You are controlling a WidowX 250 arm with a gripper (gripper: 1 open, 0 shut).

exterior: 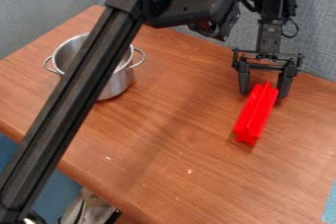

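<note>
A red elongated block [254, 117] lies on the wooden table [171, 169] at the right, angled from lower left to upper right. My black gripper [262, 79] is open, with its fingers down at the far end of the block, one on either side of it. The arm spans the upper left and top of the view.
A steel pot [113, 83] with two handles stands at the left, partly hidden behind the arm. Grey padded walls [195, 38] border the back of the table. The middle and front of the table are clear.
</note>
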